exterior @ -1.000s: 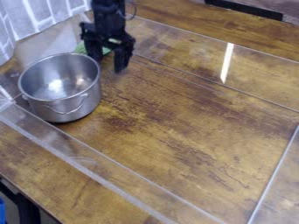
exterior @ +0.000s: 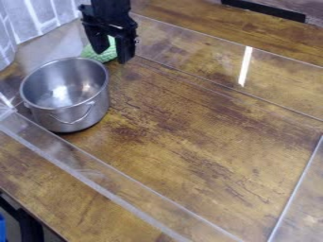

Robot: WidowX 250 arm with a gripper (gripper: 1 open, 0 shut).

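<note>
A black gripper (exterior: 110,43) hangs at the top left, just above and behind a steel pot (exterior: 66,95). Its fingers point down over a green cloth-like item (exterior: 96,49) lying on the table. The gripper is dark, and whether it is open or shut, or holds part of the green item, is hard to make out. The pot stands upright on the wooden table and looks empty.
Clear strips or panels border the wooden table (exterior: 202,132) along the back, front left and right. A pale, crumpled backdrop fills the top left corner. The middle and right of the table are free.
The gripper has shifted up and slightly left, away from the table's middle, over the last second. The pot has stayed where it was.
</note>
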